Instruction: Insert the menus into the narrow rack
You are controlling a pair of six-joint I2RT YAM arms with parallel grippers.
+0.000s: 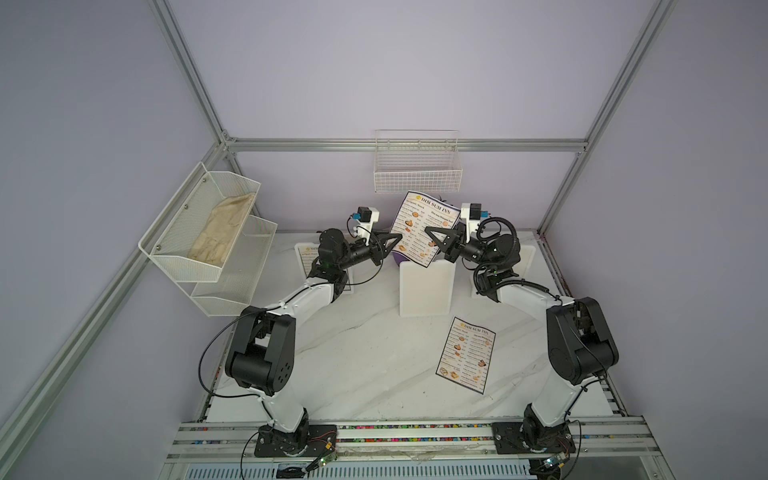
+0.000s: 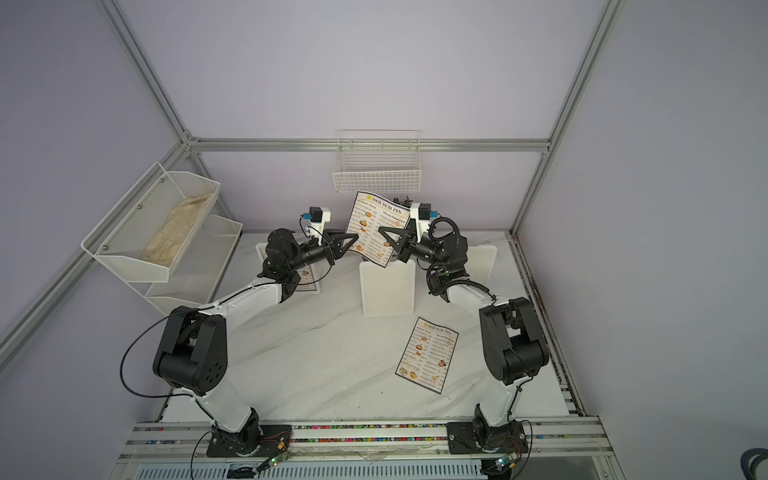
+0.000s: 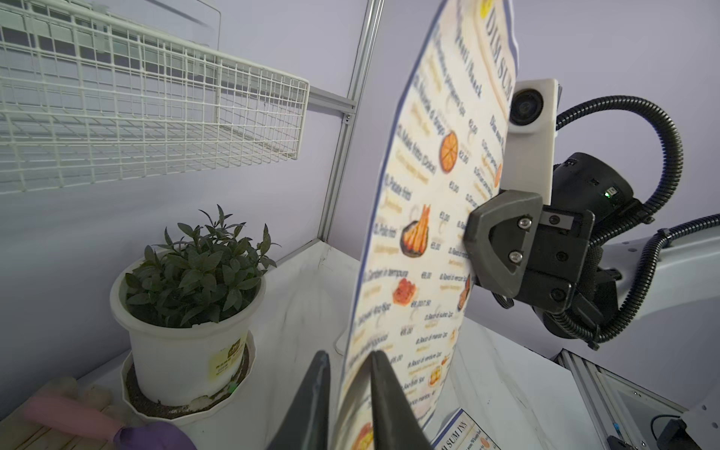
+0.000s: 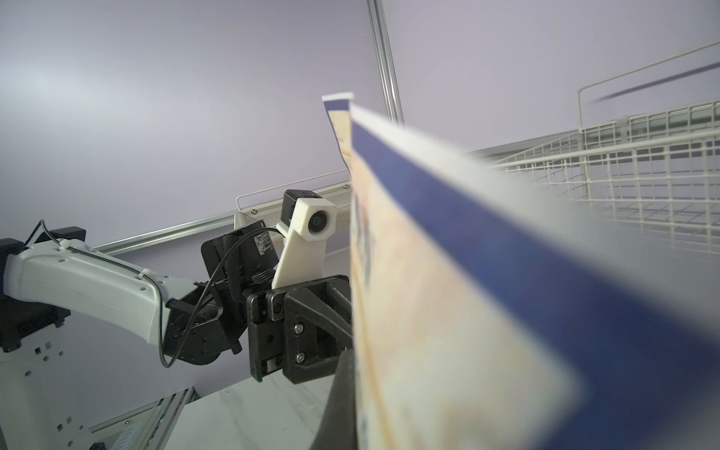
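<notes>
A menu (image 1: pixel 420 216) headed DIM SUM INN hangs upright in the air between my grippers. My left gripper (image 1: pixel 393 240) is shut on its left edge; the left wrist view shows the fingers at the sheet's lower part. My right gripper (image 1: pixel 433 233) is shut on the sheet from the other side; in the right wrist view its blurred border fills much of the frame. A white stand (image 1: pixel 425 292) stands below. A second menu (image 1: pixel 465 356) lies flat on the table, and another (image 2: pixel 306 281) is partly hidden behind my left arm.
A wire basket (image 1: pixel 417 176) hangs on the back wall, with a potted plant (image 3: pixel 191 322) below it. White tiered shelves (image 1: pixel 240 276) are at the left, and a white panel (image 2: pixel 482 260) stands behind my right arm. The table's front middle is clear except for the second menu.
</notes>
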